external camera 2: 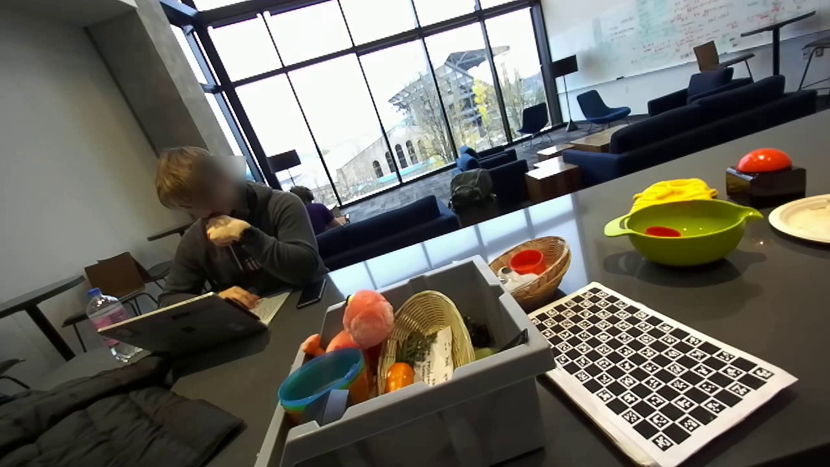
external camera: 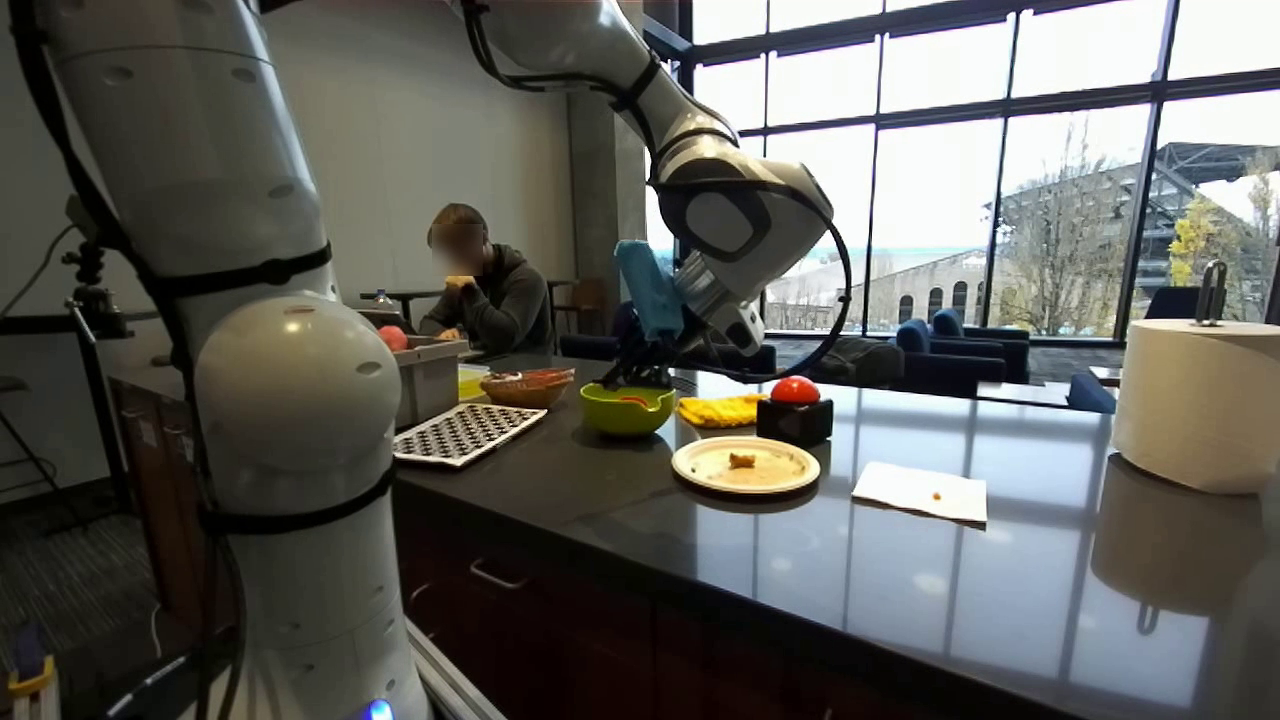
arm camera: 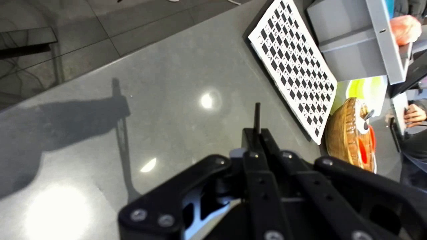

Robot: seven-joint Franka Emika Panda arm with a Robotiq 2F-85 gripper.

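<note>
My gripper is shut on a thin dark stick [arm camera: 257, 114], whose blunt end pokes out past the fingertips in the wrist view; the rest of it is hidden by the fingers. Below it in that view lies bare grey counter. In exterior view 1 the gripper [external camera: 636, 368] overlaps the rim of the green bowl [external camera: 626, 414], but exterior view 2 shows the bowl [external camera 2: 688, 237] with no gripper over it. Something red lies in the bowl. A paper plate [external camera: 720, 482] with a small brown scrap stands nearer the counter's front edge.
Around the bowl are a yellow cloth [external camera: 720, 412], a red button on a black box [external camera: 794, 420], a checkered board [arm camera: 296, 72] and a wicker basket [arm camera: 340, 132]. A grey bin [external camera 2: 436, 424] holds toys. A napkin [external camera: 918, 492] and paper roll [external camera: 1200, 402] stand right.
</note>
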